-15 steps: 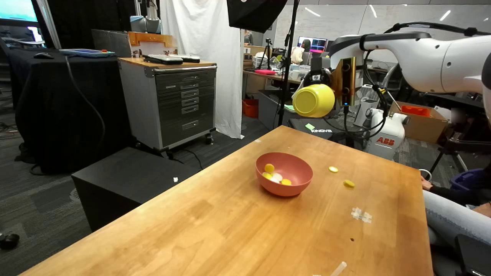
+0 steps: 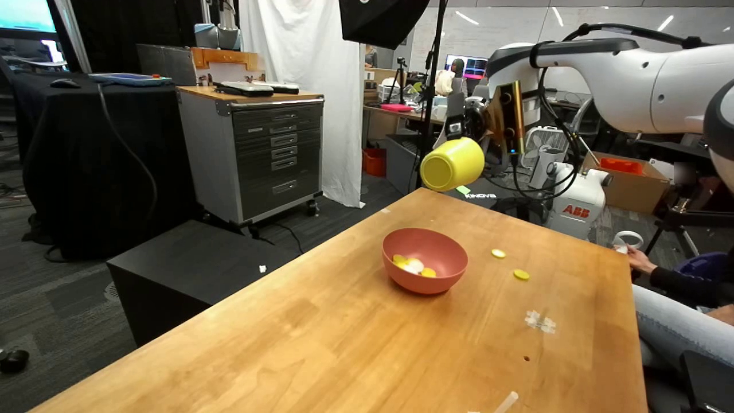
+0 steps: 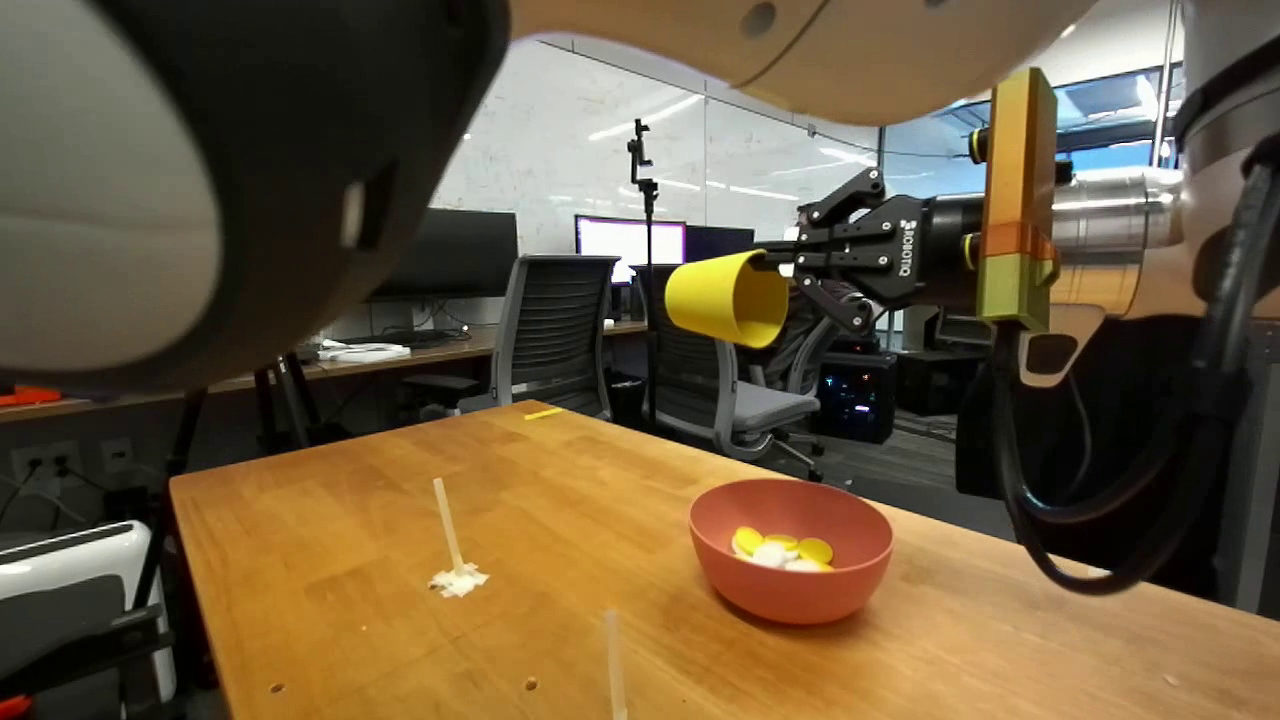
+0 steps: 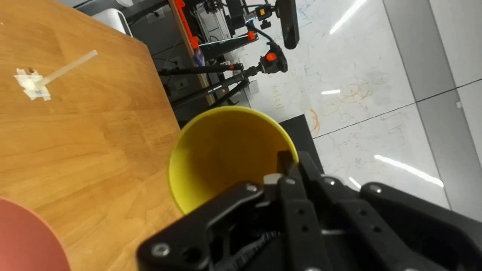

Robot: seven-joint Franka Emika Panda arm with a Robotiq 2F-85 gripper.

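A yellow cup (image 2: 447, 167) hangs tilted on its side in the air, with my gripper (image 3: 771, 258) shut on the rim at one side of its mouth. Past the fingers in the wrist view, the inside of the cup (image 4: 226, 151) shows no discs, though the fingers hide part of it. Below, on the wooden table, a reddish bowl (image 2: 430, 281) stands upright, apart from the cup. Several yellow and white discs (image 3: 774, 552) lie in it. Two yellowish discs lie on the bare table, one farther back (image 2: 498, 253) and one nearer (image 2: 521, 274).
In exterior view 2 a clear stick (image 3: 447, 524) rises from a taped patch on the table, and a second stick (image 3: 615, 666) is nearer that camera. A seated person's hand (image 2: 640, 260) is close to the table's edge. The near part of the wooden table (image 2: 330, 330) is mostly clear.
In exterior view 1 the cup and gripper have moved left and a little down, and the cup's tilt has changed. A yellow disc seen at the bowl's back wall is now lower among the others.
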